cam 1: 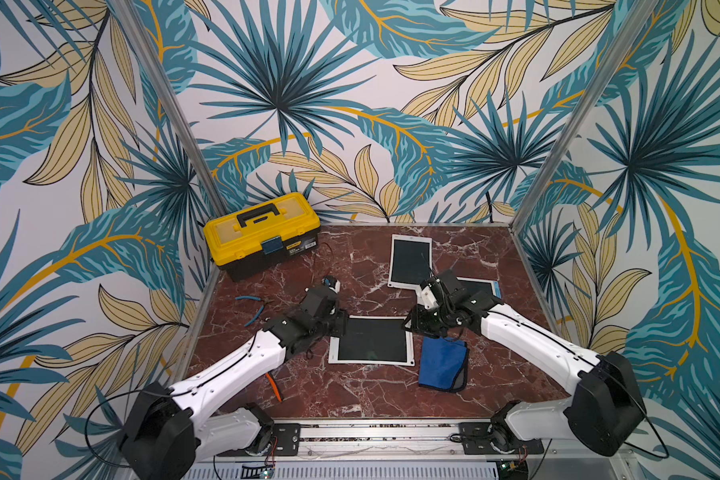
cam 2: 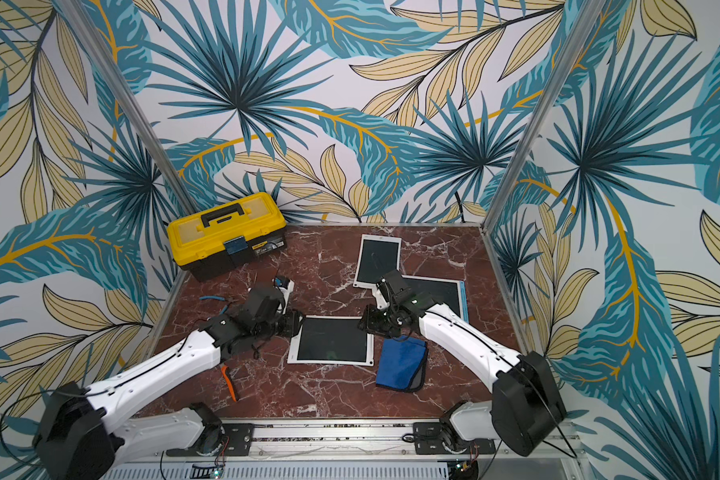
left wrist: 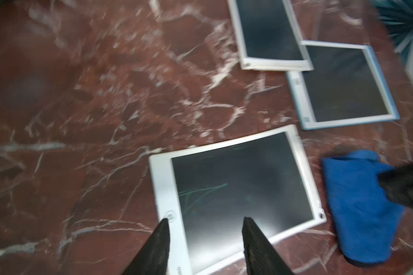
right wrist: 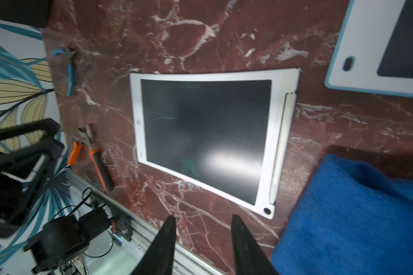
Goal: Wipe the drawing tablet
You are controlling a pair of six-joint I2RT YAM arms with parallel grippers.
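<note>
The white-framed drawing tablet (cam 1: pixel 372 340) lies flat at the front middle, roughly square to the table edge. Thin green strokes (left wrist: pixel 202 188) mark its dark screen in the left wrist view. To its right, a folded blue cloth (cam 1: pixel 441 361) rests on the table. My left gripper is open above the tablet's left side with nothing between its fingers. Above the right end of the tablet, near the cloth, my right gripper also stands open and empty; the cloth (right wrist: pixel 358 220) lies to the right of its fingers.
Two more tablets, one upright (cam 1: pixel 410 261) and one sideways (cam 2: pixel 436 296), lie at the back right. A yellow toolbox (cam 1: pixel 262 228) fills the back left corner. Blue-handled pliers (right wrist: pixel 70 73) and orange-handled pliers (right wrist: pixel 98 160) lie left. Bare marble shows in the back middle.
</note>
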